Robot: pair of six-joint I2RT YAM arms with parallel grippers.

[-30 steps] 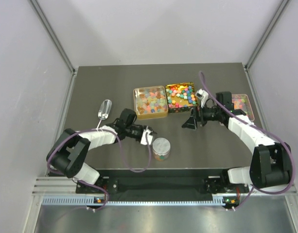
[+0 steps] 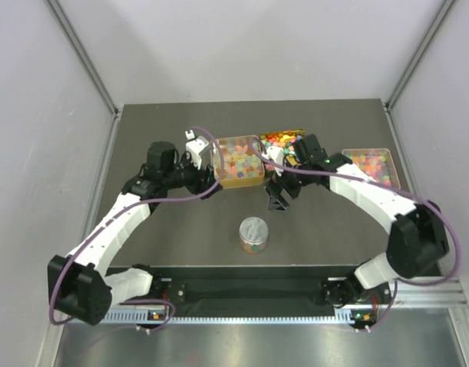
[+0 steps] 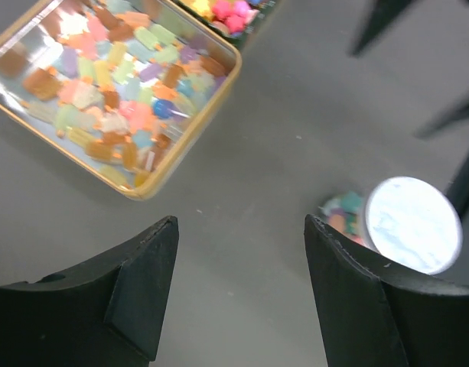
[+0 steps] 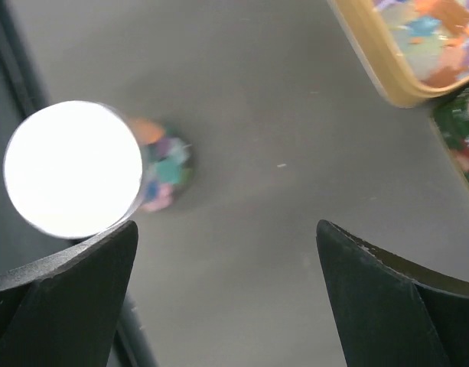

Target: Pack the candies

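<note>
A lidded jar of colourful candies [image 2: 253, 234] stands near the front middle of the table; both wrist views show its pale lid. My left gripper [image 2: 207, 185] hangs above and left of it, by the gold metal tray of pale candies [image 2: 238, 180], its fingers apart and nothing between them in the left wrist view. My right gripper [image 2: 278, 197] is open and empty, over the table above and right of the jar, which appears at the left in the right wrist view [image 4: 73, 168]. The tray of bright candies [image 2: 281, 138] is partly hidden behind the right arm.
Another tray of candies [image 2: 372, 164] sits at the right edge. The left arm hides the table's left middle. The front table around the jar and the back strip behind the trays are clear.
My left gripper has risen and moved back, away from the jar. My right gripper has moved left, toward the middle, and its arm now reaches over the bright candy tray.
</note>
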